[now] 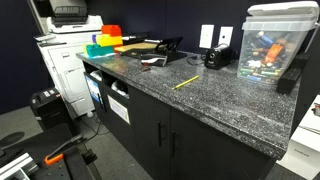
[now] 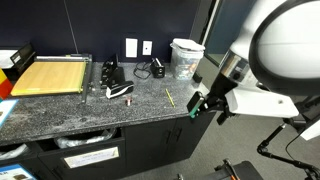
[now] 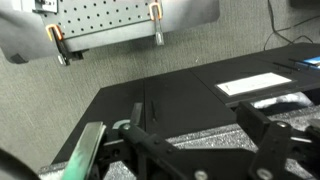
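Note:
On the dark speckled counter [image 1: 230, 105] lies a yellow stick [image 1: 187, 82], which also shows as a thin yellow line [image 2: 170, 98] in exterior view 2. A small reddish item [image 2: 128, 98] rests farther left on the counter. My gripper is open in the wrist view, its dark fingers [image 3: 268, 140] wide apart with nothing between them. Below them show the counter's front edge and cabinet fronts. Beside the left finger is a pale teal piece [image 3: 86, 150]; whether it belongs to the gripper cannot be told. In exterior view 2, the white arm [image 2: 260, 60] hangs at the right.
A clear lidded bin [image 1: 275, 45] of mixed items stands at the counter's right end, with a black appliance [image 1: 225, 47] near the wall. A wooden board [image 2: 50, 75] and black rack [image 2: 113, 78] occupy the left. The counter's right front is mostly bare.

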